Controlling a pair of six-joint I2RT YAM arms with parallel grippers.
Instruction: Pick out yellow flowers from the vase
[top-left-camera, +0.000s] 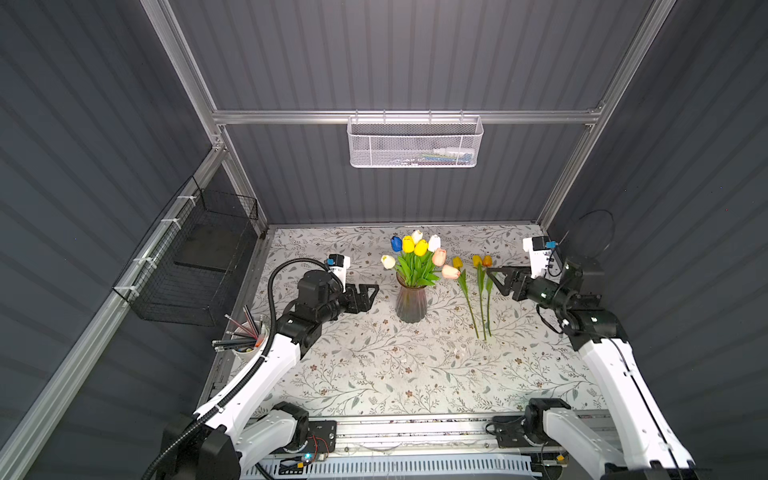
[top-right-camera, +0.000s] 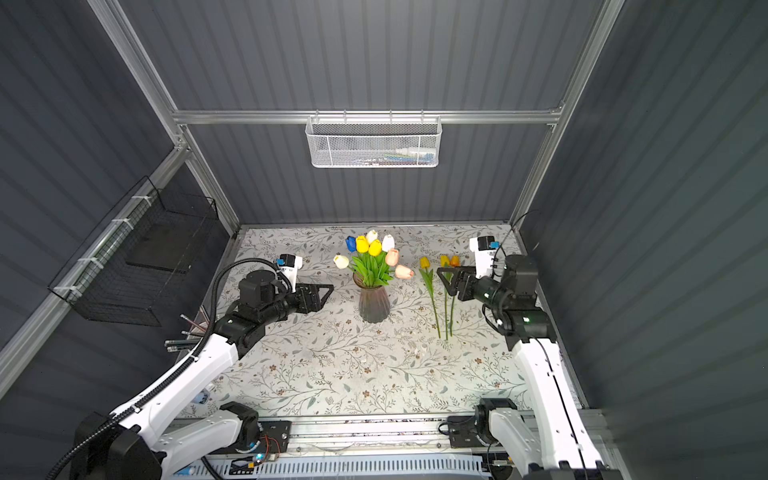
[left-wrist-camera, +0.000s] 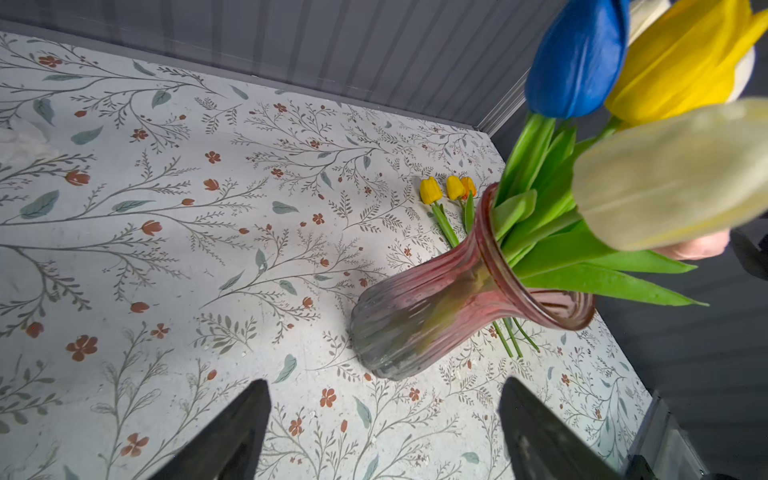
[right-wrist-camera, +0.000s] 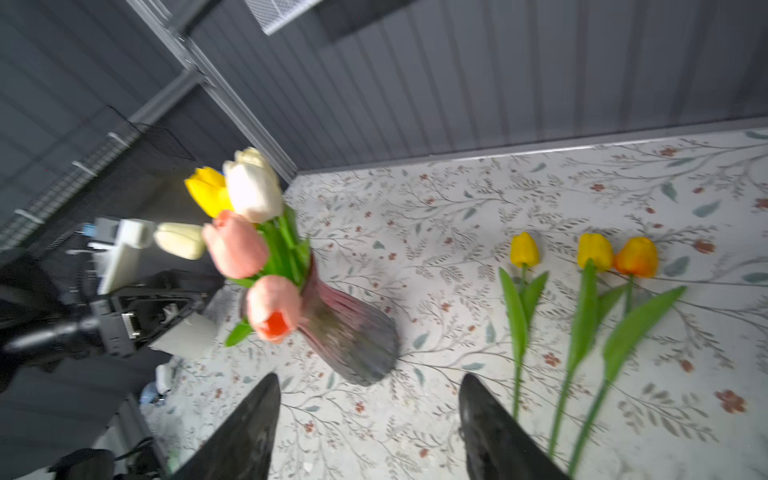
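Note:
The grey-pink vase (top-left-camera: 411, 302) stands centred on the table, holding white, blue and pink tulips and yellow tulips (top-left-camera: 421, 247). Three yellow-orange tulips (right-wrist-camera: 524, 248) lie on the table right of it. My left gripper (top-left-camera: 369, 296) is left of the vase, below the blooms, open with nothing between its fingers; in the left wrist view the blooms fill the upper right. My right gripper (top-left-camera: 497, 280) is raised over the right side near the lying flowers, open and empty.
A white mesh basket (top-left-camera: 412, 164) hangs on the back wall. A black wire basket (top-left-camera: 172, 292) hangs left above a cup of pens. The front of the table is clear.

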